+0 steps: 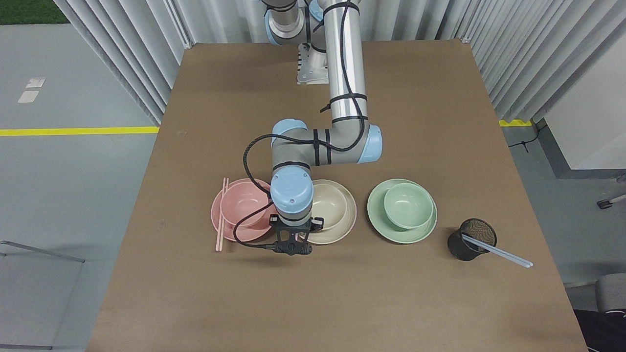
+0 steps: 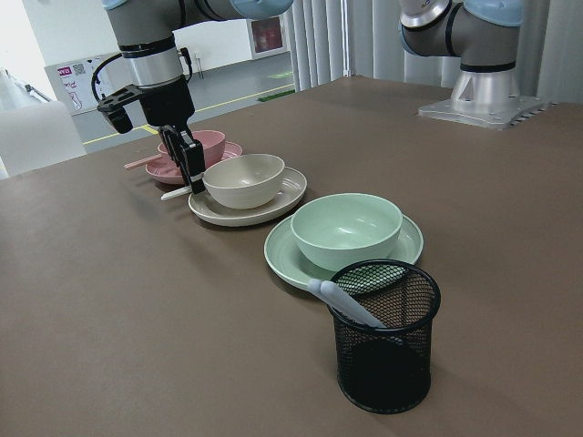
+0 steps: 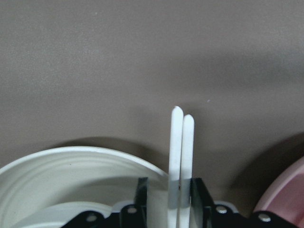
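Note:
My gripper is low over the left edge of the cream plate [image 2: 214, 211], beside the cream bowl [image 2: 244, 177]. A pair of white chopsticks [image 3: 175, 152] lies between its open fingers in the wrist view, near the right finger. The pink bowl and plate, with pink chopsticks [image 1: 220, 229], sit to the left in the front view. A green bowl [image 1: 409, 205] on a green plate [image 1: 381, 226] stands to the right.
A black mesh cup [image 1: 460, 246] with pale blue chopsticks [image 1: 507, 255] stands at the right. The table [image 1: 328, 299] is clear toward the camera and behind the dishes.

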